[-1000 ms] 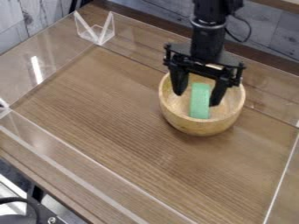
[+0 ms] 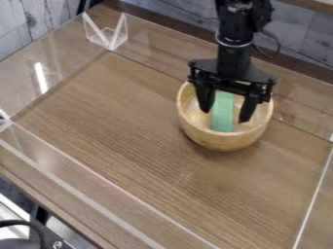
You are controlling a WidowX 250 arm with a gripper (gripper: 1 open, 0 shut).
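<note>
My black gripper [image 2: 227,96] is open, lowered over a round light wooden bowl [image 2: 203,138] at the centre right, its fingers reaching down inside the rim on either side. In the bowl lies an upright-oriented pale green object [image 2: 223,117], between or just below the fingers. Whether the fingers touch it I cannot tell.
The wooden table [image 2: 117,165] is mostly clear around the bowl. A clear plastic or wire item [image 2: 107,31] sits at the back left. Raised edges run along the back, and a black cable lies at the lower left.
The gripper has shifted slightly right and changed its angle over the bowl. The bowl and green object stay nearly in place.
</note>
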